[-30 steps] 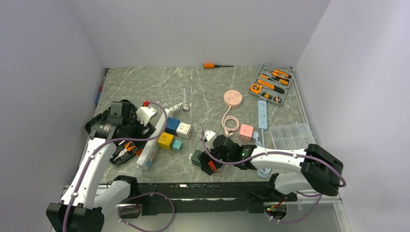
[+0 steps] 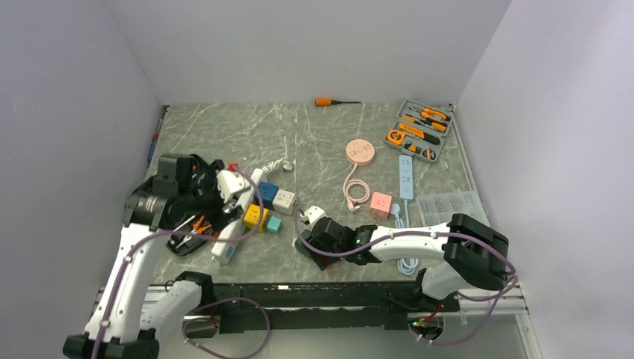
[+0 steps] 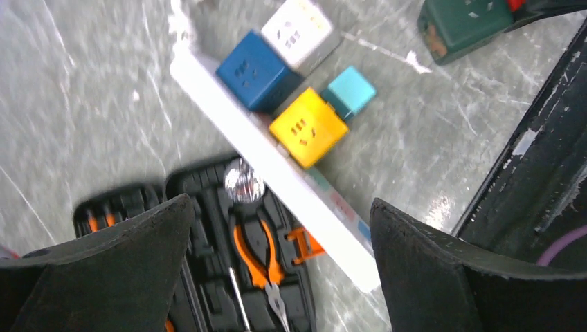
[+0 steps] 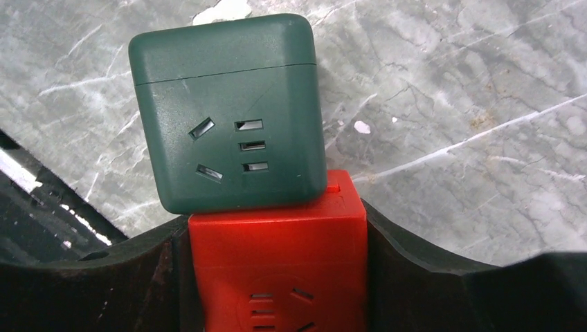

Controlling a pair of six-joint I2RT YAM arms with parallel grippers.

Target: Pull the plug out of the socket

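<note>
In the right wrist view a red cube socket (image 4: 277, 256) is gripped between the fingers of my right gripper. A dark green cube socket (image 4: 228, 138) lies just ahead of it, its edge against the red one. The left wrist view shows my left gripper open and empty above a white power strip (image 3: 277, 173). Along the strip's side sit a blue cube (image 3: 253, 72) and a yellow cube (image 3: 308, 128). A white cube (image 3: 299, 31) touches the blue one, and a small teal cube (image 3: 351, 90) touches the yellow one.
A black tool case (image 3: 208, 249) lies beside the strip, under my left gripper. To the right are a pink round socket (image 2: 359, 152), a pink cube (image 2: 380, 206), a blue strip (image 2: 405, 176) and a clear box (image 2: 451, 207). The back middle is mostly clear.
My right gripper has moved left toward the green cube, and the red cube is now mostly covered from above. The left arm has risen and shifted slightly right.
</note>
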